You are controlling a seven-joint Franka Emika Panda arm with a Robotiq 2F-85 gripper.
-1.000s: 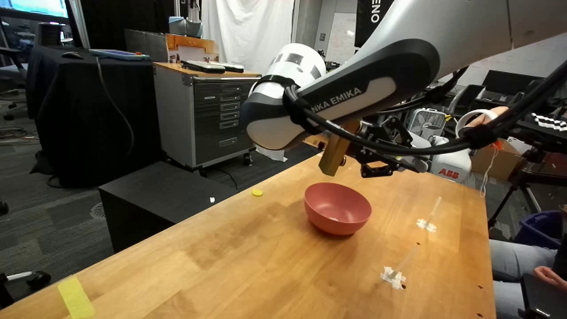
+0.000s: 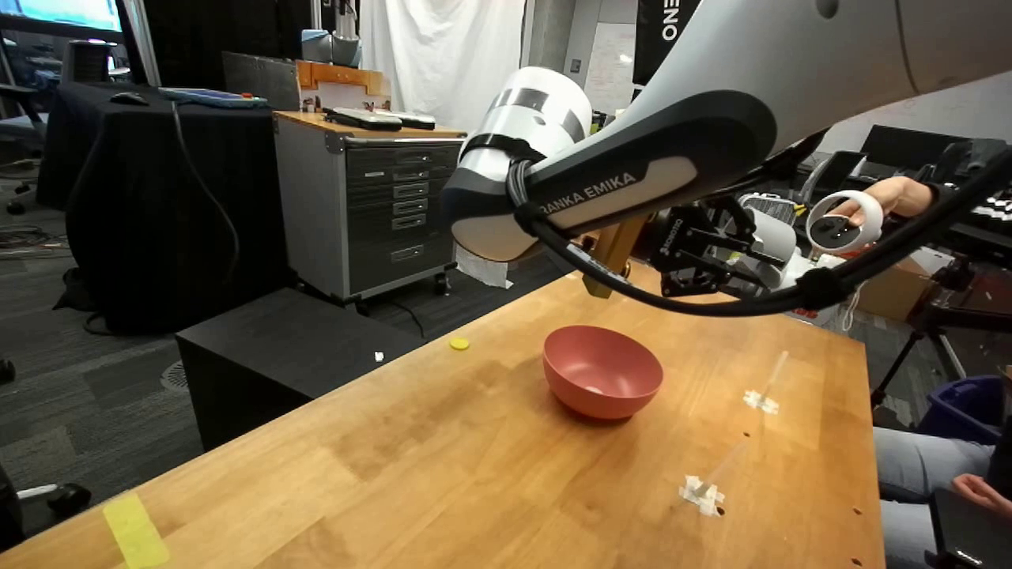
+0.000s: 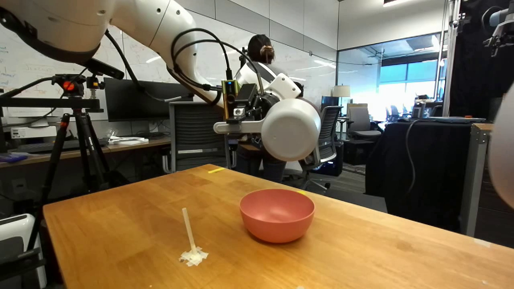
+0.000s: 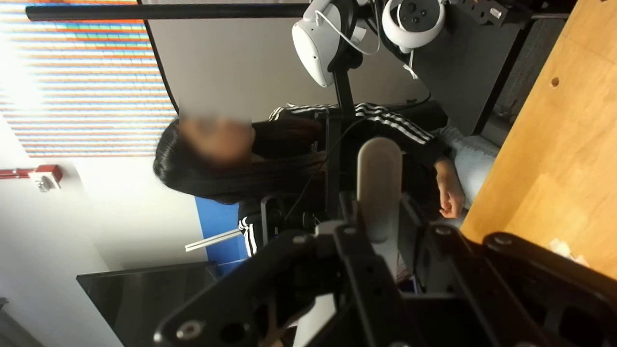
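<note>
My gripper is shut on the pale grey handle (image 4: 379, 185) of a white pan-like vessel, and the handle's rounded end sticks out past the fingers. In exterior view 2 the vessel's round white face (image 3: 291, 130) turns toward the camera, so its opening cannot be made out. It hangs in the air, well above the table and apart from the red bowl (image 3: 277, 216). That bowl stands upright on the wood in exterior view 1, with a small pale spot inside. The arm's cable partly covers the gripper there.
Two thin, pale upright sticks are taped to the wooden table (image 2: 455, 455); one stick (image 3: 188, 230) stands near the bowl. A yellow disc (image 2: 459, 343) lies by the far edge. A person (image 4: 312, 167) sits beside the table. The table's near left part has a yellow strip on it.
The gripper and the wrist have shifted right in exterior view 1 and turned, with more of the white vessel showing now. The red bowl has stayed in place.
</note>
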